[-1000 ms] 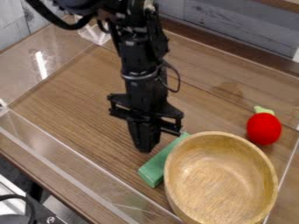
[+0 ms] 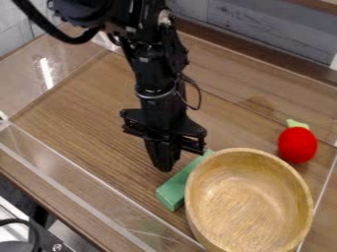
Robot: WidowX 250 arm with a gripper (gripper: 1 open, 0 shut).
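The black gripper (image 2: 165,157) hangs low over the wooden table, just left of and above a green block (image 2: 175,189). It looks shut, with nothing seen between its fingers. The green block lies at the left side of a large wooden bowl (image 2: 249,205), partly behind it.
A red toy tomato (image 2: 297,146) with a green top lies at the right, behind the bowl. The table (image 2: 79,113) is clear to the left and back. A clear edge strip runs along the near left side, and walls stand at the back.
The arm and gripper have shifted very slightly; the block, bowl and tomato stay where they were.
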